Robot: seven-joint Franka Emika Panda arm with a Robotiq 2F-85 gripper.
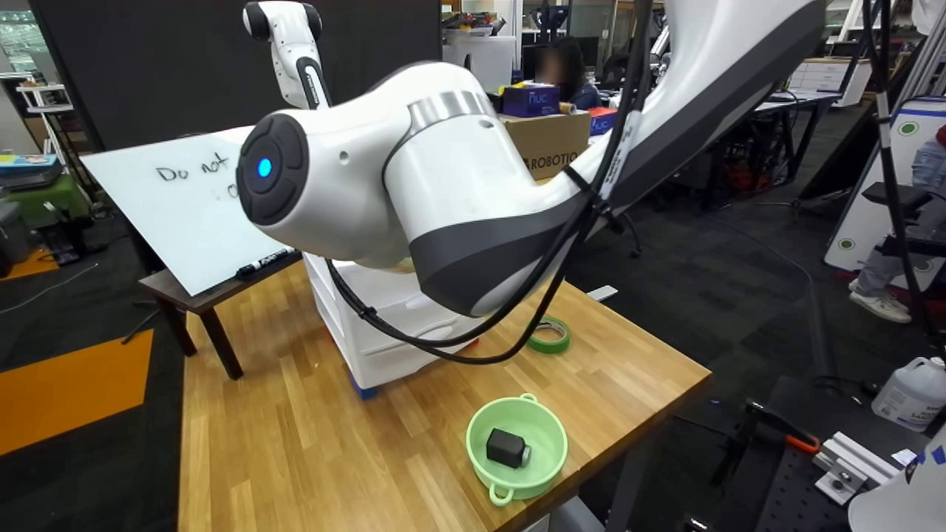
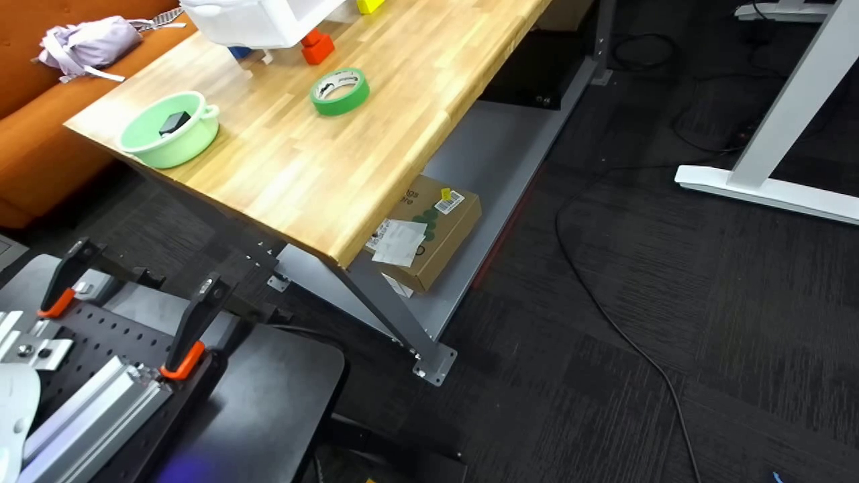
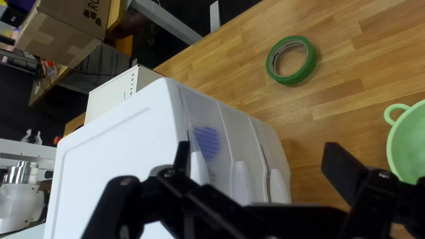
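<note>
Seen from the wrist, my gripper is open, its two black fingers wide apart with nothing gripped between them. Beyond the gap lies a white drawer unit (image 3: 119,147) with several pale drawer fronts, one showing a blue striped item through it. A green tape roll (image 3: 309,65) lies flat on the wooden table past the unit. The light green bowl (image 3: 398,153) is cut off at the right edge. In exterior view 1 a black block (image 1: 505,448) rests inside that bowl (image 1: 479,425); there the arm hides my gripper.
A whiteboard (image 1: 191,230) with writing and a marker leans at the table's left. Under the drawer unit a red block (image 2: 317,48) shows in exterior view 2. The table (image 2: 282,185) is bare around the tape and toward its near corner.
</note>
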